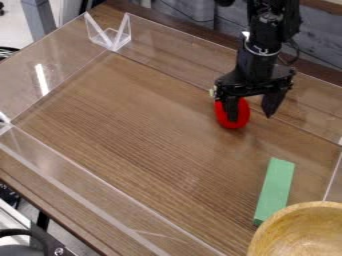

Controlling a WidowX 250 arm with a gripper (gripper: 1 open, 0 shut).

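Note:
My gripper (253,92) is low at the upper right of the table, fingers open, straddling a red oval object (233,116), which is partly hidden behind the black gripper body. A small pale green item (214,92) shows just left of the gripper, mostly covered by it.
A green bar (274,190) lies at the lower right, beside a large yellow bowl (305,236) cut off by the corner. A clear wire-like holder (110,30) stands at the top left. The wooden table (120,140) is otherwise clear in the middle and left.

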